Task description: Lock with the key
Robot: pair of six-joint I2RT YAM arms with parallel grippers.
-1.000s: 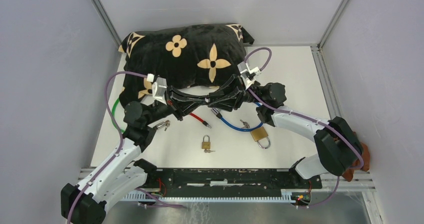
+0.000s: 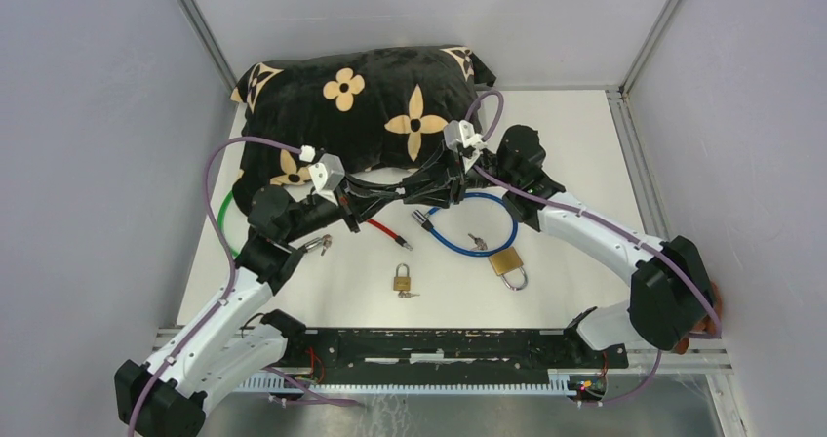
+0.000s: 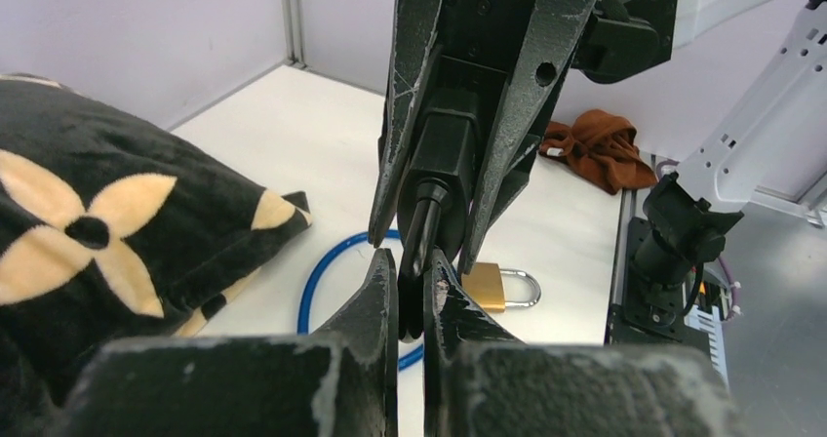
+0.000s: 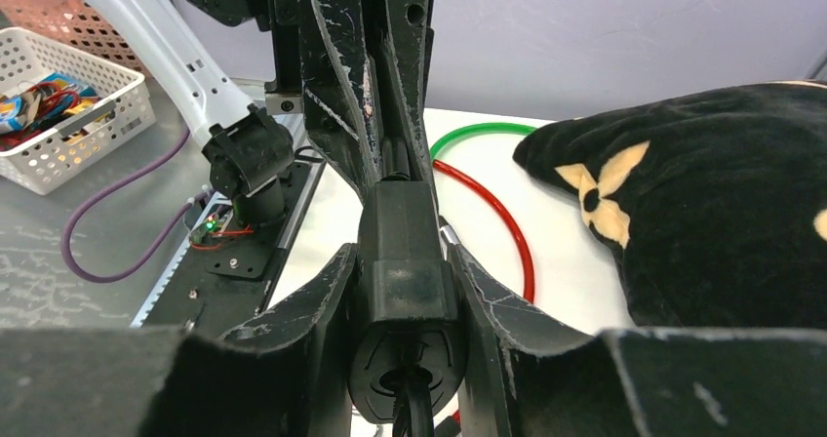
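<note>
Over the middle of the table, the fingertips of my two grippers almost meet, as the top view shows. My right gripper is shut around a thick black lock body (image 4: 402,224), with a dark strand (image 4: 413,406) coming out of its near end. From the far end of that body (image 3: 447,154), a thin glossy black piece (image 3: 421,232) runs into my left gripper, which is shut on it. Whether this piece is a cable end or a key I cannot tell. Fingers hide how deep it sits in the body.
A brass padlock with a key (image 2: 402,283), a larger padlock (image 2: 506,261) and a blue cable lock (image 2: 515,224) lie below. Red (image 2: 383,227) and green (image 2: 222,213) cables lie left. A dark pillow (image 2: 375,105) fills the back. Front and right table areas are mostly clear.
My right wrist has shifted toward the back and slightly left, tilting its gripper. The left wrist has edged right. Both grippers' tips stay together; the things on the table have not moved.
</note>
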